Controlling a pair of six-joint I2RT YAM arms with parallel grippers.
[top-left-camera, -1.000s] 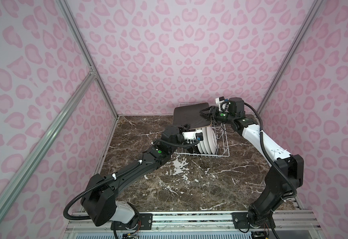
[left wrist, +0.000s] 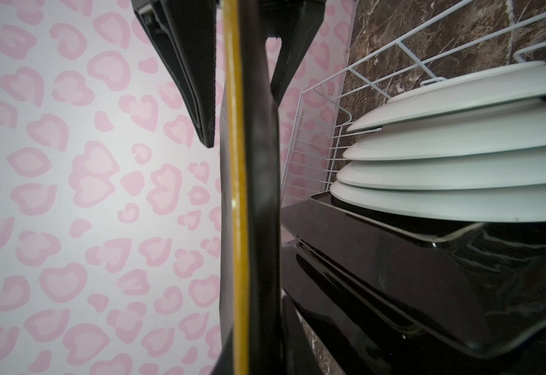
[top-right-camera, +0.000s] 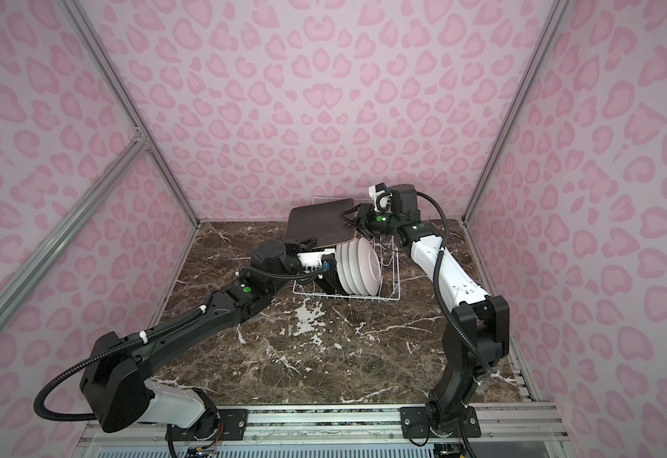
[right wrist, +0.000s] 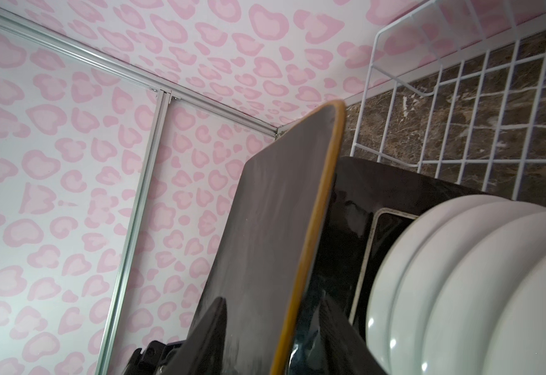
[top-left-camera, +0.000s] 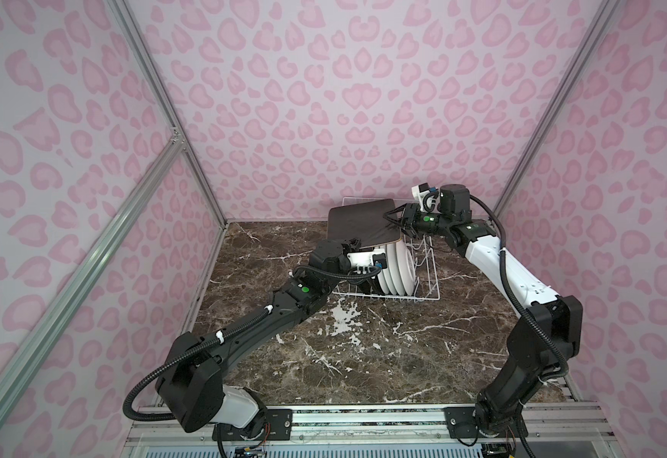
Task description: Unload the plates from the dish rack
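A dark square plate (top-left-camera: 356, 220) with a tan edge is raised above the wire dish rack (top-left-camera: 437, 282). My left gripper (top-left-camera: 352, 248) is shut on it at its lower side; in the left wrist view it fills the middle, edge-on. My right gripper (top-left-camera: 394, 217) is at the plate's right side, part open, its two fingers straddling the tan edge in the right wrist view (right wrist: 273, 337); I cannot tell whether they touch it. Several white round plates (top-right-camera: 367, 267) stand upright in the rack, beside glossy black square plates (left wrist: 410, 275).
The marble worktop (top-left-camera: 257, 259) is clear left, right and in front of the rack. Pink patterned walls with metal rails close in the space at the back and both sides.
The dark plate has shifted slightly left since a second ago, with my left gripper on it.
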